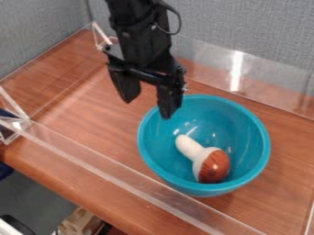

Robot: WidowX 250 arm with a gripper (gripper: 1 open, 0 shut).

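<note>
The black robot arm hangs from the top centre, its gripper [147, 92] low over the wooden table at the upper left edge of a blue bowl [252, 138], fingers apart and pointing down. Inside the bowl lies a toy [211, 163] with a white stem and a reddish-brown rounded end.
The wooden table [73, 174] is clear to the left of the bowl. Clear plastic walls edge the table. A cardboard piece [79, 223] lies beyond the front-left edge.
</note>
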